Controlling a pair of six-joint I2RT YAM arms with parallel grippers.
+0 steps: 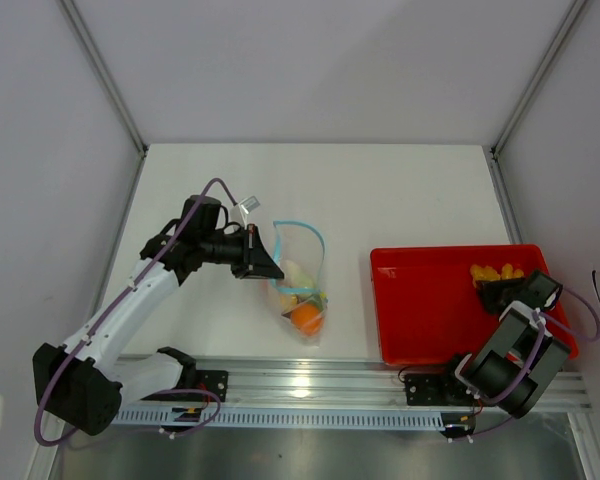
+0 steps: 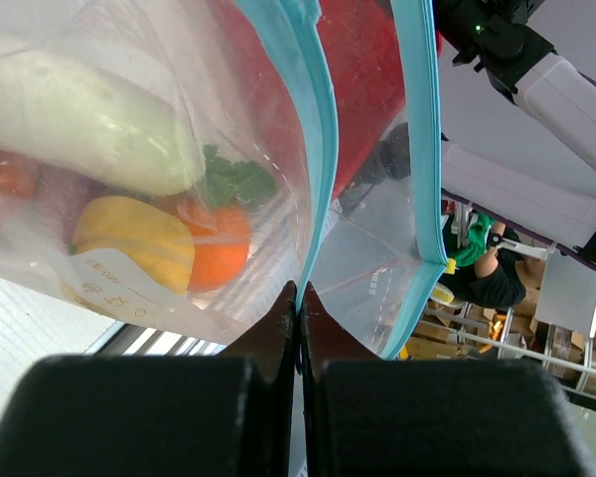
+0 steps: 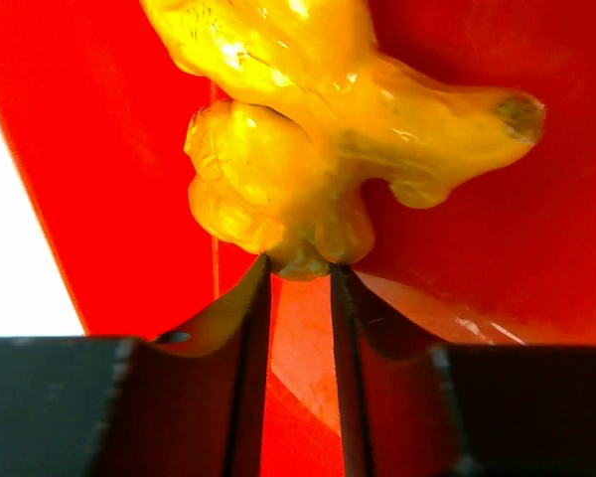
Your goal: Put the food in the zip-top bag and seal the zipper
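Observation:
The clear zip top bag (image 1: 314,262) with a blue zipper (image 2: 323,119) stands mouth-open left of the red bin. My left gripper is shut on its blue rim. Inside the bag lie a pale long vegetable (image 2: 89,124), a yellow piece (image 2: 139,238), an orange piece (image 2: 219,243) and green leaves (image 2: 238,179). A knobbly yellow ginger-like food (image 3: 308,129) lies in the red bin (image 1: 430,300). My right gripper is part open, its fingertips on either side of the food's lower end. A firm hold does not show.
The red bin looks bare apart from the yellow food by its right side. White table (image 1: 330,190) behind the bag and bin is clear. A metal rail (image 1: 300,375) runs along the front edge.

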